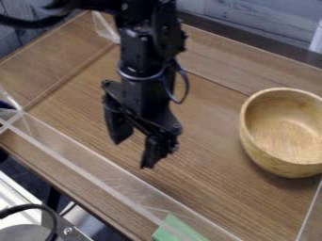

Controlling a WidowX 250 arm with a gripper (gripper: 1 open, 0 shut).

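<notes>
My black gripper (141,141) hangs low over the middle of the wooden tray, its fingers open and pointing down, with no object visible between them. A large wooden bowl (283,141) sits at the right of the tray, apart from the gripper. At the bottom edge lies a pale green object (179,230), partly out of frame.
The tray floor (214,193) is clear around the gripper apart from the bowl. Clear plastic walls (94,174) edge the tray. Cables and a grey device (25,226) are at the bottom left, outside it.
</notes>
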